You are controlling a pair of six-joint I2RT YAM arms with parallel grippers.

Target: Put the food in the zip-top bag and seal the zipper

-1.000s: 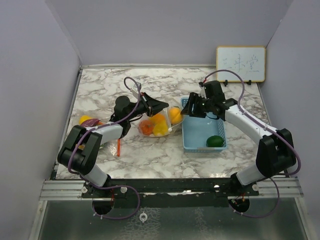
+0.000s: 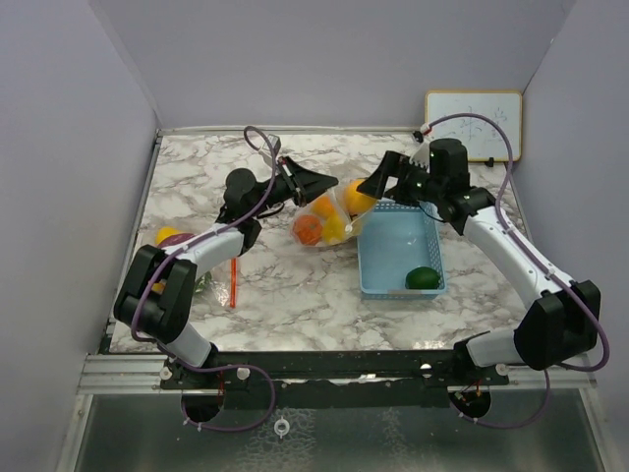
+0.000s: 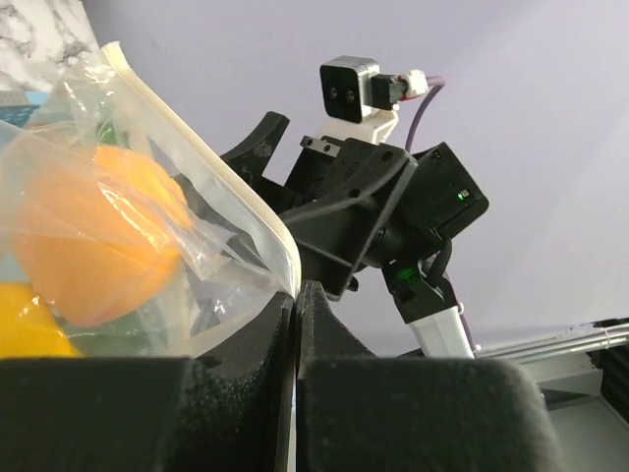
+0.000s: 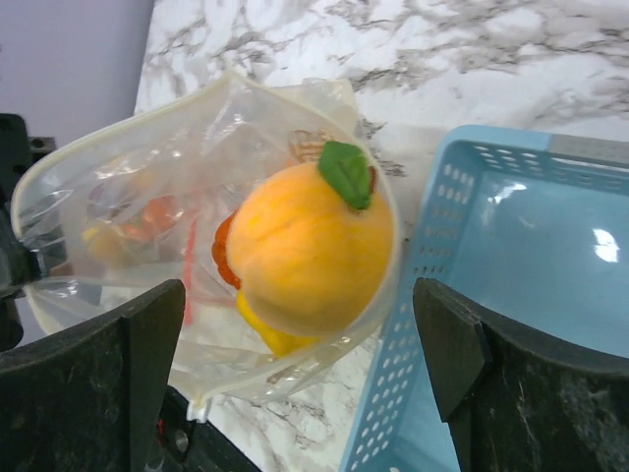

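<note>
The clear zip top bag (image 4: 128,162) is held up with its mouth facing right; several orange and yellow food pieces (image 2: 334,230) lie inside. My left gripper is shut on the bag's rim at one side of the mouth. A large orange fruit with a green leaf (image 4: 314,251) sits at the mouth, partly inside the rim. Above this fruit, my right gripper (image 2: 379,175) stands open, its two fingers (image 4: 147,334) spread wide on either side in the right wrist view. Whether they touch the fruit, I cannot tell.
Right of the bag stands a blue basket (image 2: 401,294) holding a dark green vegetable (image 2: 423,278). Another clear bag (image 2: 211,285) with colourful food lies at the left. A whiteboard (image 2: 474,125) stands at the back right. The front of the table is clear.
My right gripper has moved right and farther from the front edge, its fingers now spread wide. The orange fruit and the bag have shifted right and slightly back.
</note>
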